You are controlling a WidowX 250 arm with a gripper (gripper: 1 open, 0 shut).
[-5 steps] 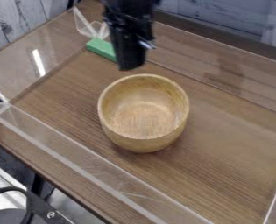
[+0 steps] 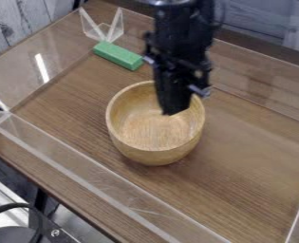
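The dark gripper [image 2: 175, 95] hangs over the back of a round wooden bowl [image 2: 155, 135], blurred, so the state of its fingers is hard to make out. No object can be seen in it. The bowl's inside looks empty where visible. A small green block [image 2: 116, 55] lies on the table [image 2: 215, 195] at the back left of the bowl.
A clear plastic piece [image 2: 102, 24] stands behind the green block. Black cables and a white device [image 2: 12, 228] are at the lower left edge. The table to the right and front of the bowl is clear.
The blurred arm has moved to the right and lower, over the bowl. The bowl and green block look unmoved.
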